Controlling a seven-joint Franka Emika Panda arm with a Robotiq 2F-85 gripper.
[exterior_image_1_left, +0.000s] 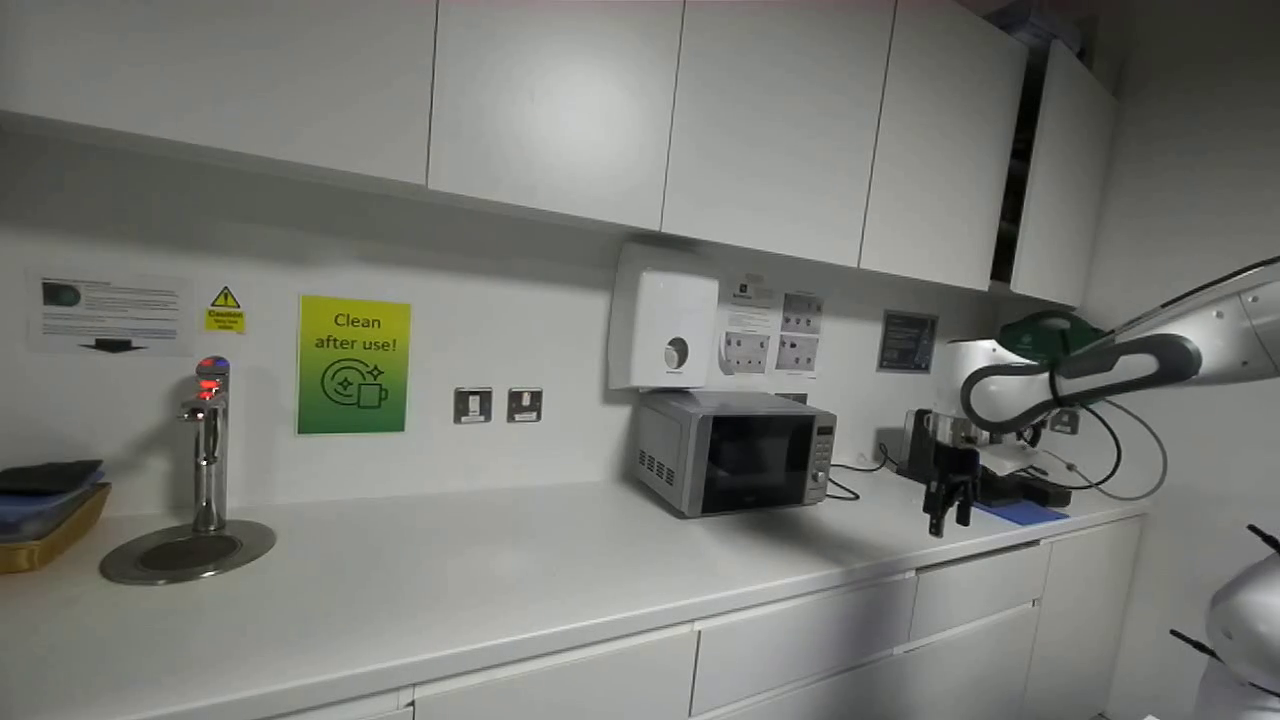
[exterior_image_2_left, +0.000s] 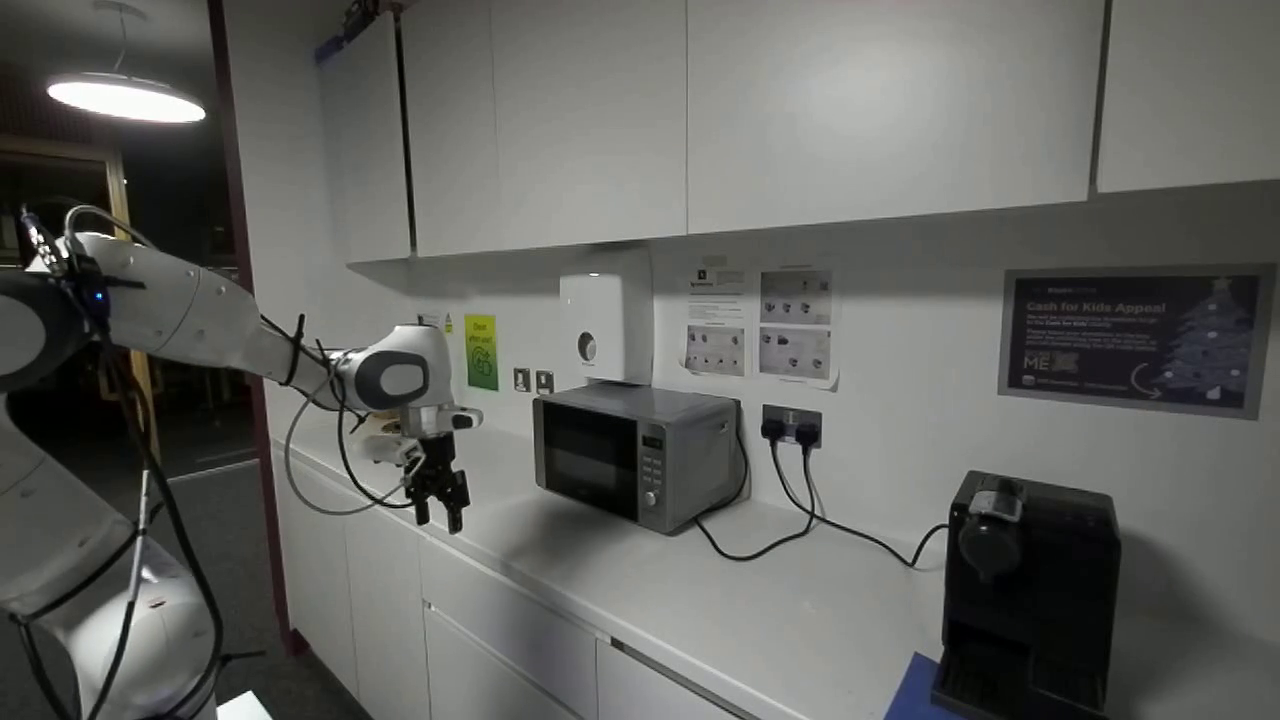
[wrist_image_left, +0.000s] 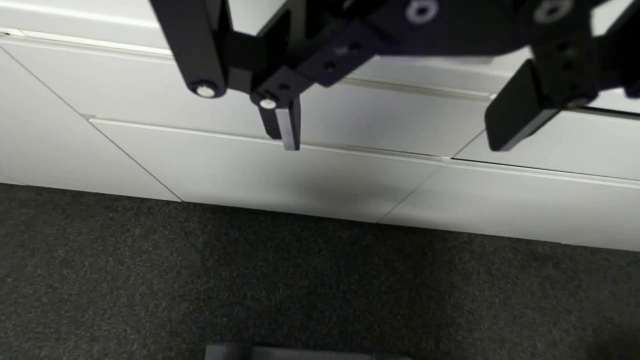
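My gripper is open and empty, its fingers pointing down near the counter's front edge. In the second exterior view the gripper is left of the grey microwave, apart from it. Between the spread fingers in the wrist view, the gripper has only white drawer fronts and the dark floor behind it. In the first exterior view the microwave stands with its door shut against the wall.
A black coffee machine stands on a blue mat at the counter's right. The tap and a tray are at the far left. The counter between tap and microwave is clear. Wall cupboards hang above.
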